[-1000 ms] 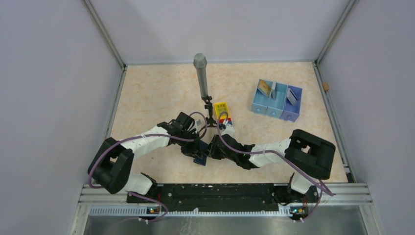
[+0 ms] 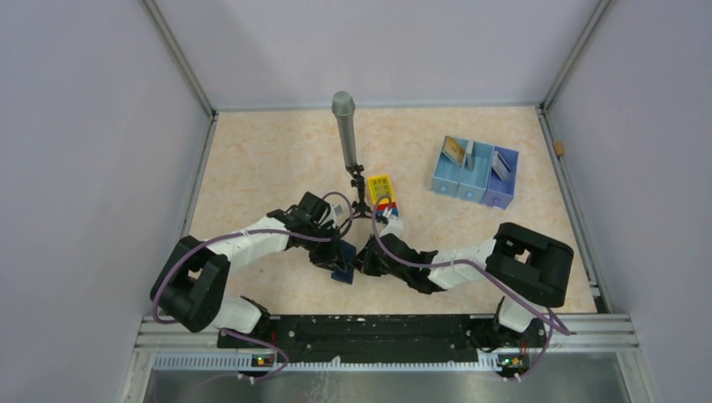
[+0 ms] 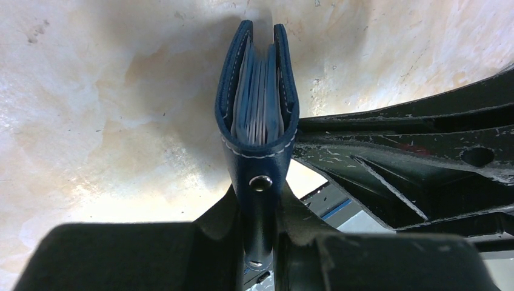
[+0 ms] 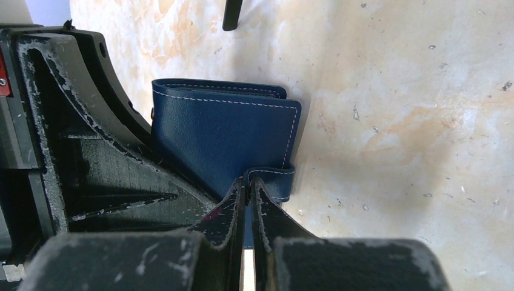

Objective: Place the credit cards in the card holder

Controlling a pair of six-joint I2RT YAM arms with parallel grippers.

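Observation:
The navy card holder (image 3: pixel 257 167) stands on edge, its clear sleeves (image 3: pixel 257 112) fanned between the two covers. My left gripper is shut on its snap side. In the right wrist view the holder's cover (image 4: pixel 224 124) faces me, with a short strap (image 4: pixel 276 182) at its lower edge. My right gripper is shut beside that strap, overlapping its end; nothing shows held between its fingers, and contact is hard to judge. Card-like pieces (image 2: pixel 453 151) stand in the blue bins at the back right; whether the sleeves hold cards cannot be told.
The light blue and violet bins (image 2: pixel 475 183) stand at the back right. A camera pole (image 2: pixel 346 134) rises behind the grippers, with a yellow, red and blue item (image 2: pixel 381 190) beside it. Open table lies at the left and back.
My right gripper has shifted very slightly near the holder. The left arm, the holder and the bins look unmoved.

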